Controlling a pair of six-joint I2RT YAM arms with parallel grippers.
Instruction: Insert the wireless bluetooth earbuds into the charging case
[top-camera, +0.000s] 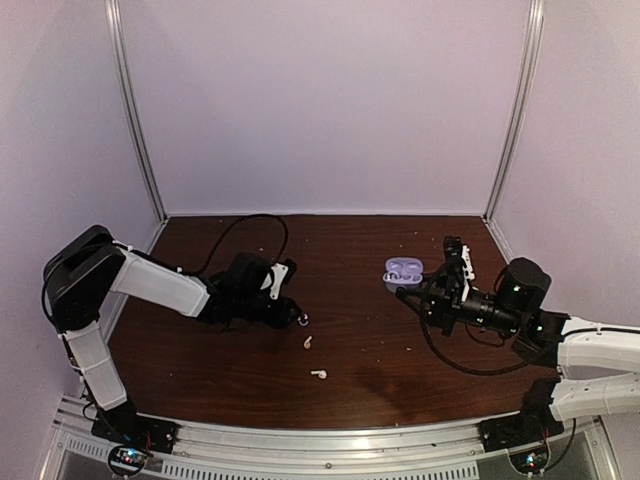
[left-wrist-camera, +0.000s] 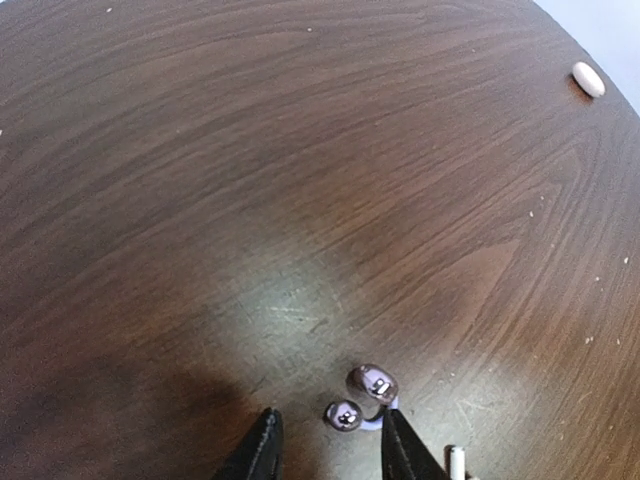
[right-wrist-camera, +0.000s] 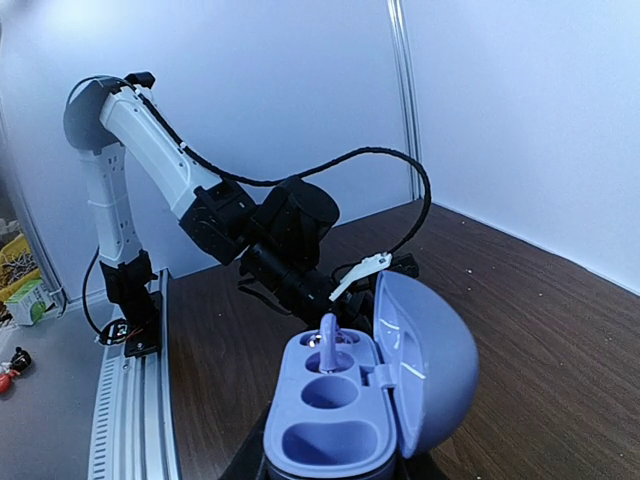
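My right gripper is shut on the lilac charging case (right-wrist-camera: 330, 415), holding it with the lid raised. One earbud (right-wrist-camera: 328, 345) stands in the far end of the case; the nearer wells look empty. On the wood lies a purple clip-shaped earbud (left-wrist-camera: 373, 384), two shiny balls joined by a lilac band; from above, this purple earbud (top-camera: 303, 320) shows right at my left gripper (top-camera: 295, 319). The left gripper is open, with its fingertips just short of the earbud, which lies closer to the right-hand finger (left-wrist-camera: 400, 445). Nothing is between its pads.
Two white earbuds lie toward the front, a smaller-looking one (top-camera: 308, 342) close to the left gripper and a longer one (top-camera: 319, 374) nearer the front edge. A pale oval object (left-wrist-camera: 588, 80) lies far off. Bare tabletop separates the two arms.
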